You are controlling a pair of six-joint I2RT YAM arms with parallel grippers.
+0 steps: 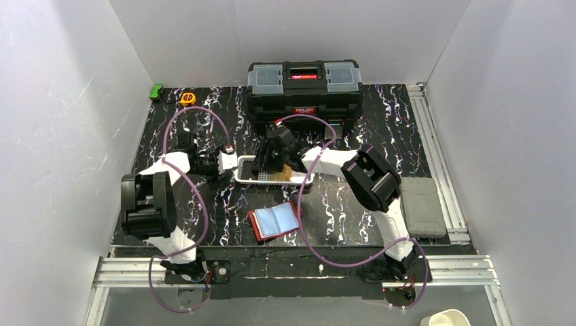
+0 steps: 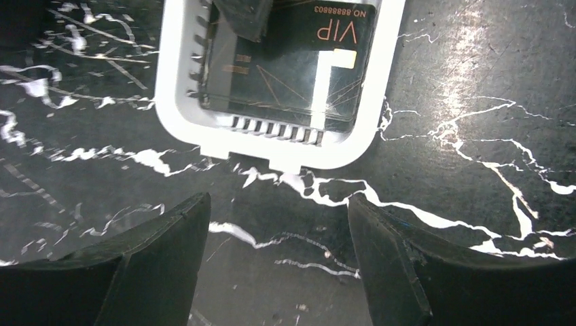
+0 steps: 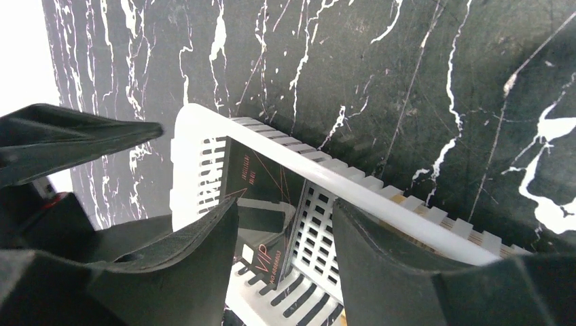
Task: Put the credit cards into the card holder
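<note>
A black VIP card lies flat at one end of the white basket; the right wrist view shows this black card (image 3: 261,217) too. My left gripper is open just outside that end of the basket, with only bare table between its fingers. Over the basket, my right gripper has its fingers apart, with the card and basket floor seen through the gap. A gold card (image 1: 282,174) shows in the basket in the top view. The card holder (image 1: 276,220), red with pale blue sleeves, lies opened in front of the basket.
Behind the basket stands a black toolbox (image 1: 304,95). An orange tape roll (image 1: 187,99) and a green item (image 1: 156,92) sit at the back left. A grey case (image 1: 422,207) occupies the right side. Bare table lies right of the card holder.
</note>
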